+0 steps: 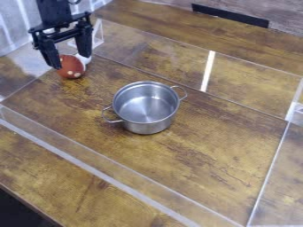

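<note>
My gripper (62, 44) is at the upper left, over a round red-orange object (71, 69) with a white part at its right side, which lies on the wooden table. The dark fingers hang just above and around the top of that object; whether they touch it is unclear. How far apart the gripper's fingers stand is hard to make out. A steel pot (145, 106) with two side handles stands empty near the middle.
The wooden table (213, 142) is mostly clear to the right and front. Clear panels or strips border the work area, and a dark slot (231, 13) is at the back right.
</note>
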